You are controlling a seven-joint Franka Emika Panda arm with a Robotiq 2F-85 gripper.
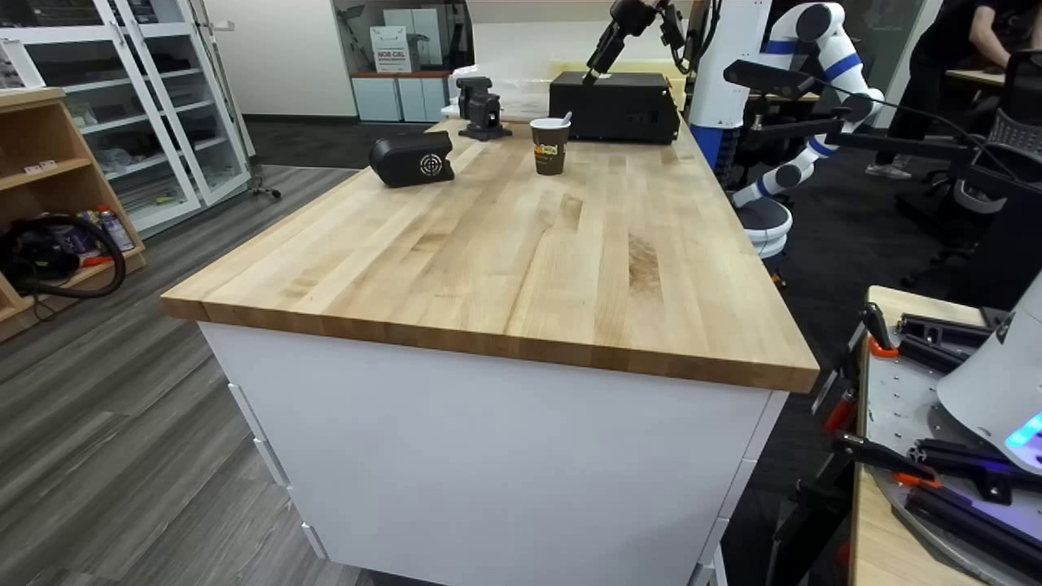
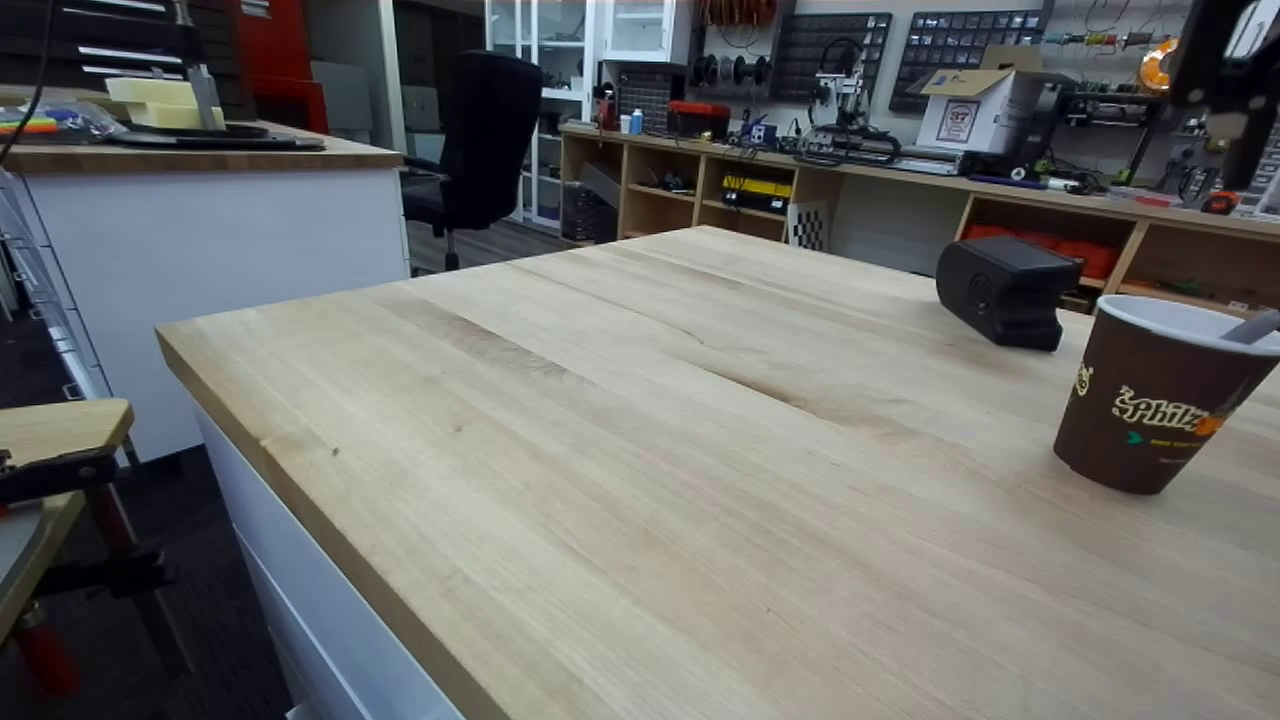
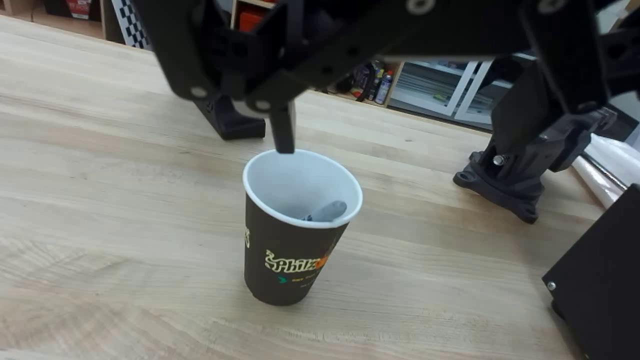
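A dark brown paper cup (image 1: 549,156) with a white rim stands upright on the wooden table. Its printed side shows large in the wrist view, where the cup (image 3: 288,258) is below the left finger. Inside it leans a grey utensil-like piece (image 3: 331,211), whose end also pokes over the rim in exterior view 2. My gripper is open, its two fingers spread wide with nothing held between them. One fingertip (image 3: 284,141) appears just above the cup's far rim; contact cannot be made out. In exterior view 1 the gripper hangs above the far end.
A black rounded block (image 1: 412,159) lies left of the cup. Behind are a dark clamp-like stand (image 1: 480,107) and a large black box (image 1: 615,107). The near half of the table (image 1: 508,283) is bare.
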